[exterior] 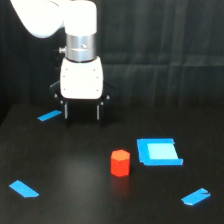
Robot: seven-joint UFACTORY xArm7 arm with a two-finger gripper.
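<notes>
A white robot arm comes down from the top left, ending in a dark gripper [82, 108] with two fingers spread apart and nothing visible between them, held above the back left of the dark table. A red hexagonal block [120, 163] stands near the middle. To its right, a blue square outline with a pale inside [160, 152] lies on the table.
Blue strips lie at the back left [49, 114], front left [24, 189] and front right [196, 196]. The dark table [80, 160] is otherwise clear, with a dark backdrop behind it.
</notes>
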